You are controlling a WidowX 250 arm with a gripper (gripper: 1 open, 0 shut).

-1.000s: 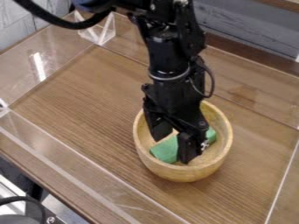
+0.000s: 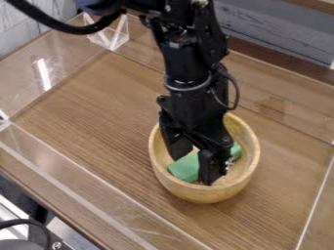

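A black robot arm reaches down from the top centre, and its gripper [image 2: 198, 146] is lowered into a pale wooden bowl [image 2: 205, 193] at the lower middle. Inside the bowl lies a green object [image 2: 187, 168], partly covered by the gripper. The fingers are dark and overlap the object, so whether they are open, shut or touching it is unclear.
The wooden table [image 2: 78, 117] is clear to the left and right of the bowl. A small clear bracket [image 2: 108, 29] stands at the back left. Cables show at the lower left corner.
The gripper has shifted slightly over the green object during the last second. The bowl stays in about the same place.
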